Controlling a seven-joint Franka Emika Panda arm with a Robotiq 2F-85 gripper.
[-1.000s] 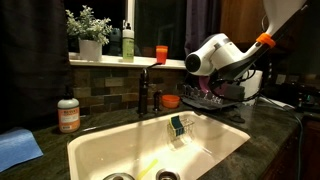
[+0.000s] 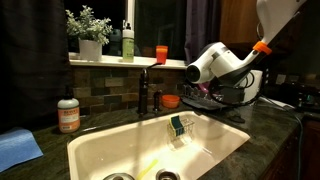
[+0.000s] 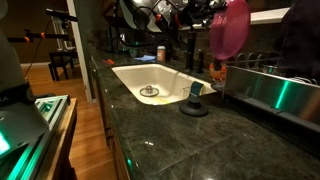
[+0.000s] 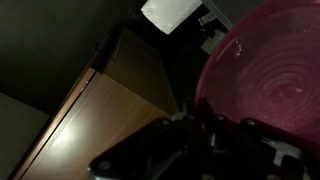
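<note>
A translucent pink plate or bowl (image 4: 265, 75) fills the right side of the wrist view. My gripper is shut on its rim, with the black fingers partly hidden in shadow at the bottom. In exterior view 2 the same pink dish (image 3: 231, 30) hangs tilted, nearly on edge, above the counter by the metal dish rack (image 3: 262, 88). It is clear of the countertop there. Exterior view 1 shows the arm (image 2: 225, 65) reaching over the right end of the sink; its gripper is hard to make out against the dark rack.
The white sink (image 2: 120, 143) holds a small wire caddy (image 2: 181, 126). Behind it are a black faucet (image 2: 143, 92) and an orange bowl (image 2: 171, 101). A soap bottle (image 2: 68, 112) stands at left. In exterior view 2, a dark stand (image 3: 195, 100) sits on otherwise open counter (image 3: 200, 145).
The arm has come down slightly at the right of the sink. Nothing else has visibly moved.
</note>
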